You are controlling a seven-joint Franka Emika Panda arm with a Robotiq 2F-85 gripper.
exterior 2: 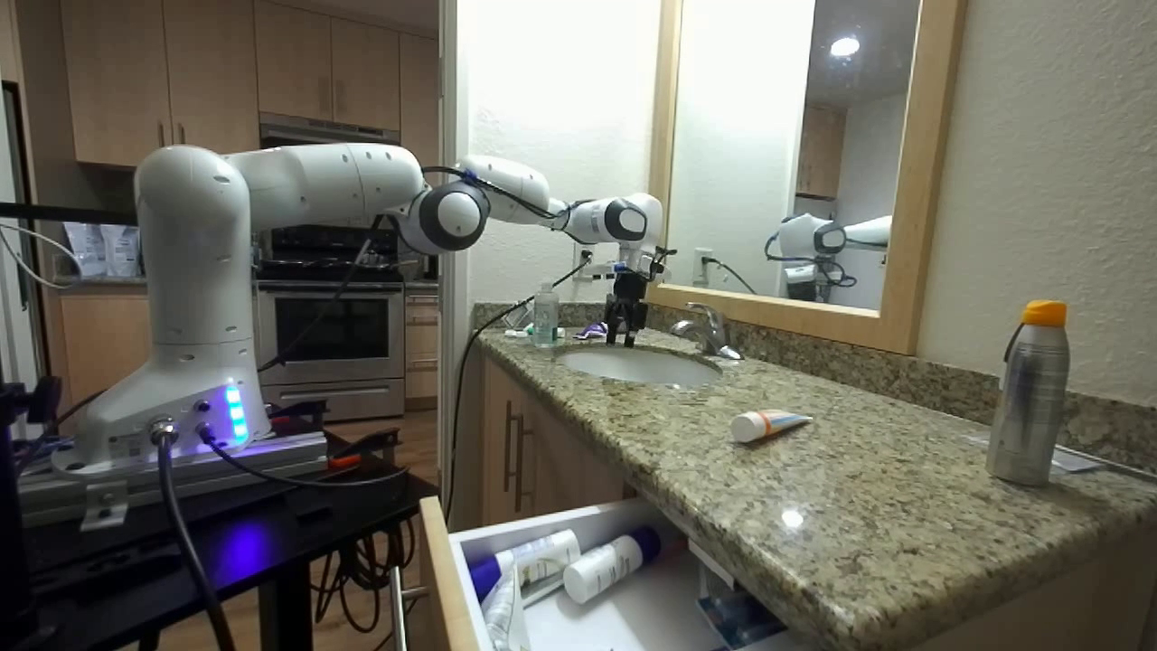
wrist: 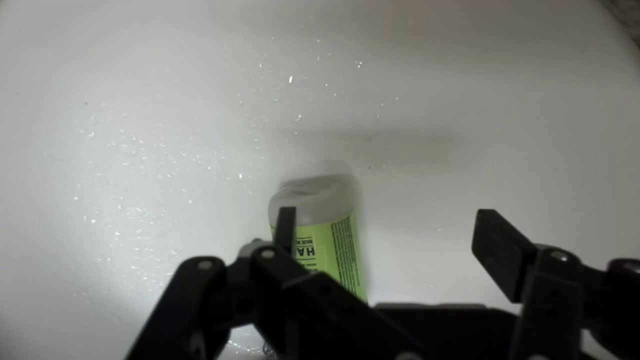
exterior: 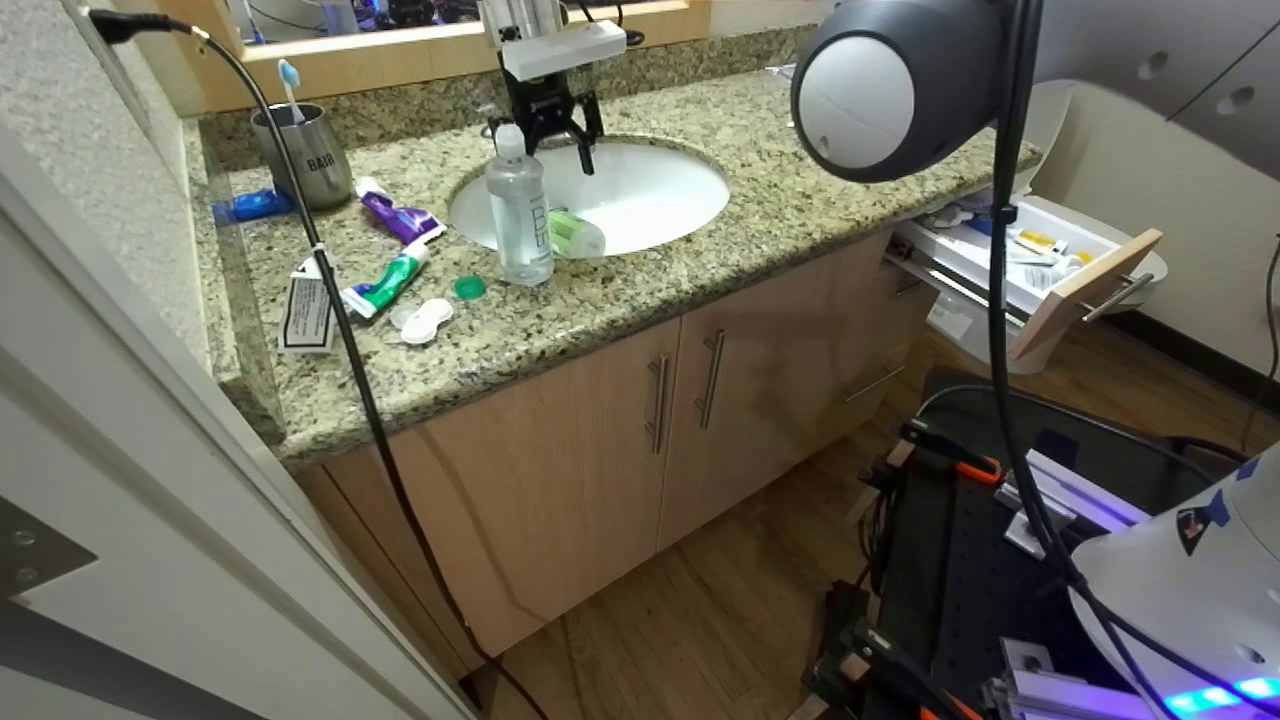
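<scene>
A bottle with a lime-green label (wrist: 327, 246) lies on its side in the white sink (wrist: 420, 168). In exterior view 1 the same green bottle (exterior: 581, 236) shows partly, behind a clear capped bottle (exterior: 518, 216) standing on the counter's edge. My gripper is open above the basin, its fingers well apart with nothing held between them. From the wrist, the left finger covers part of the label, while the bare sink shows between the fingers. Exterior view 2 has the gripper (exterior 2: 624, 334) pointing down over the far side of the sink.
Left of the sink are a metal cup (exterior: 306, 156), a purple tube (exterior: 398, 218), a green tube (exterior: 390, 278) and a white case (exterior: 425, 320). A faucet (exterior 2: 710, 329) rises behind the basin. Below the counter, a drawer (exterior 2: 618, 580) stands pulled out.
</scene>
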